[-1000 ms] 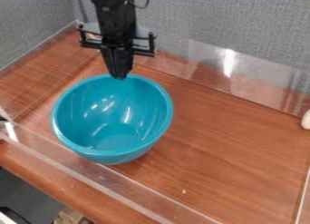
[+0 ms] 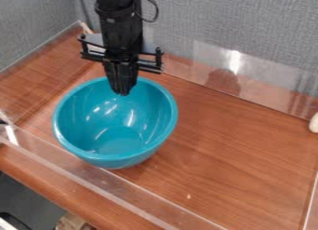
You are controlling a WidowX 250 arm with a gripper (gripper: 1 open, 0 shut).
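Observation:
A large turquoise plastic bowl (image 2: 114, 131) sits on the wooden table, left of centre. My gripper (image 2: 122, 83) hangs from above, pointing down over the bowl's back part, its black fingers close together and low near the rim. I cannot tell whether anything is between them. The bowl looks empty inside.
The wooden tabletop (image 2: 230, 164) is clear to the right. A small white object (image 2: 313, 123) is cut off at the right edge. Grey panels and a clear strip border the table at the back, with another clear strip along the front left.
My gripper has moved lower, toward the bowl's back rim. The bowl has not visibly moved.

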